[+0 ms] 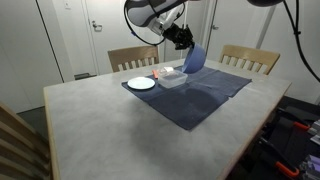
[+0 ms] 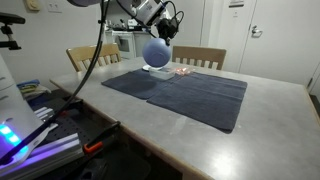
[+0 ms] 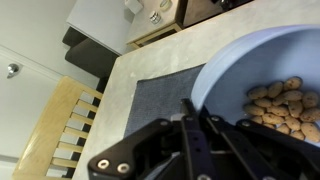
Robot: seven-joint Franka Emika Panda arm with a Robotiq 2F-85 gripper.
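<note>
A blue bowl (image 3: 240,85) fills the right of the wrist view, with several brown nuts (image 3: 285,105) inside it. My gripper is shut on the bowl's rim. Seen from outside, the bowl (image 1: 194,60) hangs tilted from the gripper (image 1: 186,45), close beside and above a clear container (image 1: 172,79). In the second exterior view the bowl (image 2: 158,53) shows its underside and hides part of the container. Whether bowl and container touch, I cannot tell.
A white plate (image 1: 141,83) lies left of the container. Dark cloths (image 2: 190,95) cover part of the table (image 1: 90,120). Chairs (image 1: 133,58) stand round it. The table's left part, in the first exterior view, is bare.
</note>
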